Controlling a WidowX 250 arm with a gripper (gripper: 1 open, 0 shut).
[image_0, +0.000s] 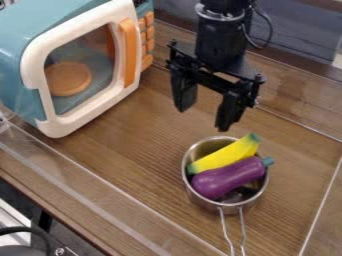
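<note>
My black gripper (206, 104) hangs open over the wooden counter in the upper middle, above and a little left of a metal pot (199, 193), with nothing between its fingers. In the pot at the lower right lie a yellow banana (222, 155) and a purple eggplant (226, 179). The pot's wire handle points toward the front of the counter.
A toy microwave (58, 110) in blue and white, with an orange plate inside, stands at the upper left. The counter (127, 165) is bare between it and the pot. A wall runs along the back.
</note>
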